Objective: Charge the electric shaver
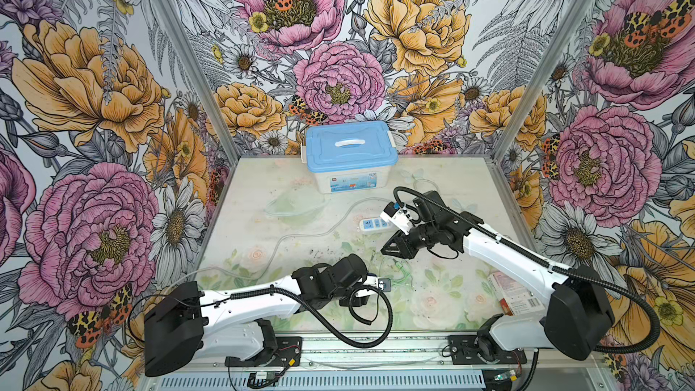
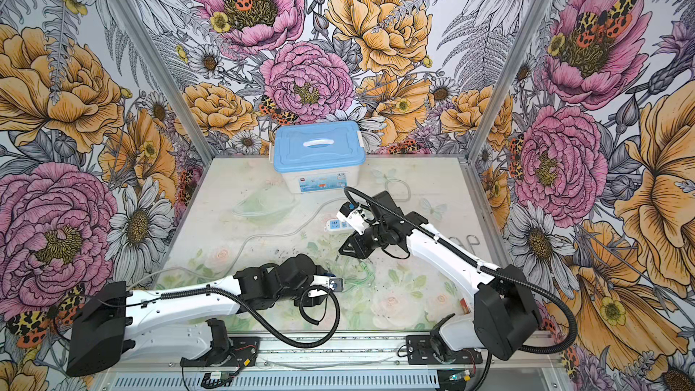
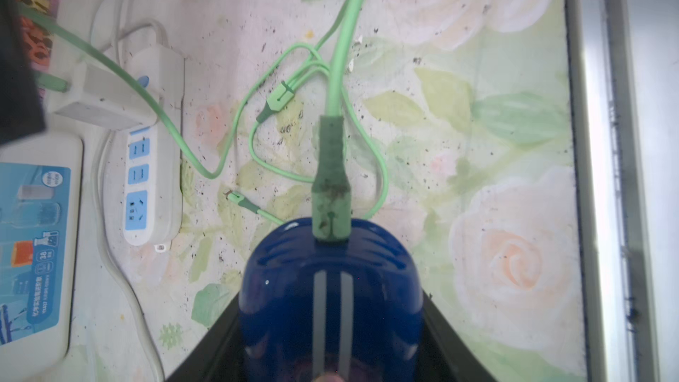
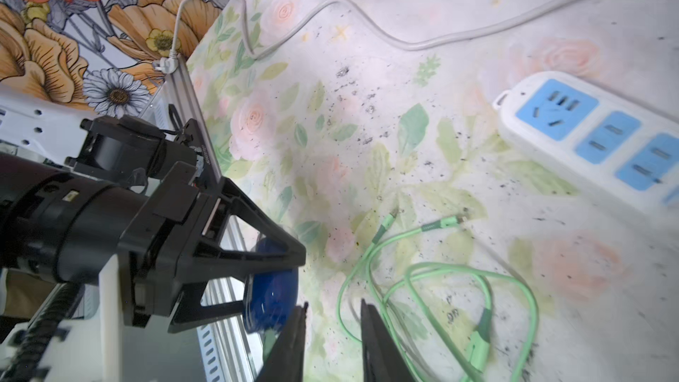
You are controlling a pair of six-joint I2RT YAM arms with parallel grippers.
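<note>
My left gripper is shut on the dark blue electric shaver [image 3: 329, 297], holding it just above the front middle of the table. A green cable's plug [image 3: 331, 205] sits in the shaver's end, and the cable runs away from it unheld. My right gripper stands open with nothing between its fingers, over the table behind the shaver and apart from it. Part of it shows dark at the upper left of the left wrist view. The rest of the green cable [image 4: 431, 268] lies in loose loops, with other plug ends on the table.
A white power strip [image 4: 594, 141] with blue sockets lies near the right gripper; a white charger block [image 3: 106, 95] sits in it. The blue-lidded box [image 1: 351, 155] stands at the back. A small carton [image 1: 514, 293] is front right. The table's left is mostly clear.
</note>
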